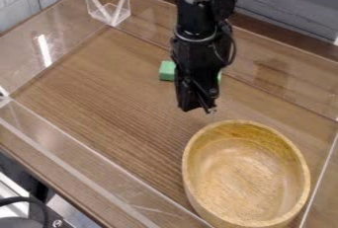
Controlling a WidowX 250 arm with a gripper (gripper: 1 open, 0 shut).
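The black robot gripper [199, 102] hangs from the top over the middle of the wooden table. Its fingers are close together, and nothing shows between them. Behind it, a small green object [168, 71] lies on the table, partly hidden by the arm. A large beige round bowl [246, 183] stands at the lower right, in front of the gripper.
A clear wire or plastic holder [109, 5] stands at the back left. The left and middle of the table [93, 104] are bare. A black cable lies at the lower left corner.
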